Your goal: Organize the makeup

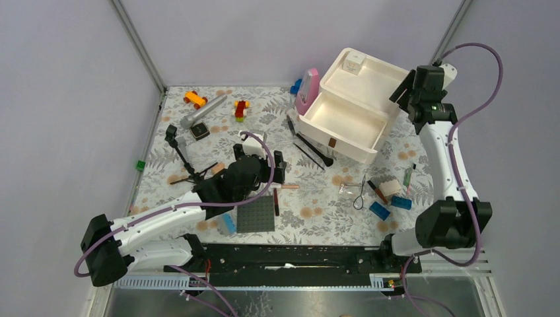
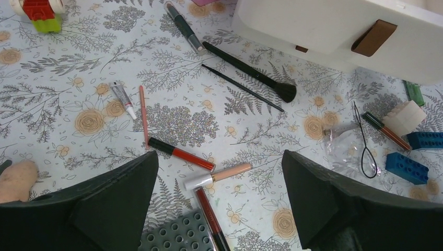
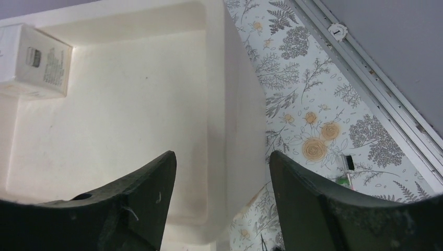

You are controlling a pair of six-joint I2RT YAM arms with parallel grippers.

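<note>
The white organizer [image 1: 343, 122] stands at the back right, its top tray holding a small white box [image 3: 42, 60]. My right gripper is over the tray's right wall, its fingers parted around it; whether they touch is unclear. My left gripper hangs open over the middle, nothing between its fingers. Below it lie a black brush [image 2: 245, 70], a thin black pencil [image 2: 240, 86], a small tube [image 2: 123, 99], a red-and-black stick [image 2: 177, 154] and a beige stick [image 2: 235, 170]. A thin black loop lies in front of the organizer.
Toy cars [image 1: 195, 99] and a silver cylinder [image 1: 201, 112] lie at back left, near a black stand [image 1: 188, 165]. A grey brick plate [image 1: 255, 218] is at front middle, blue bricks [image 1: 380, 211] at front right. A pink object [image 1: 308, 90] stands left of the organizer.
</note>
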